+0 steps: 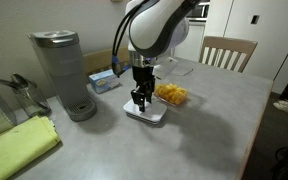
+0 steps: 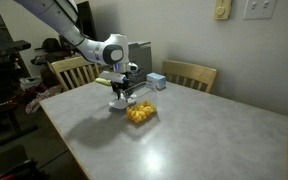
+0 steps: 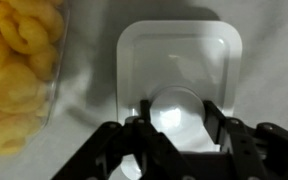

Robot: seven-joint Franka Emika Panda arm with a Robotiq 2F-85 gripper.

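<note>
Between the fingers of my gripper is a round white knob (image 3: 177, 118), seen from above in the wrist view; the fingers are shut on it. Directly beneath is a white square lid (image 3: 179, 50) with rounded corners and a raised rim, held by its round knob. In exterior view 1 my gripper (image 1: 141, 102) points down over the middle of this lid. The held lid's underside is hidden, so I cannot tell whether it touches the table.
A clear container of yellow pieces (image 1: 171, 93) stands close beside the lid. A tall grey coffee maker (image 1: 64, 72), a blue box (image 1: 105, 81) and a yellow-green towel (image 1: 18, 148) are also on the table. The table's near side (image 1: 169, 158) is clear.
</note>
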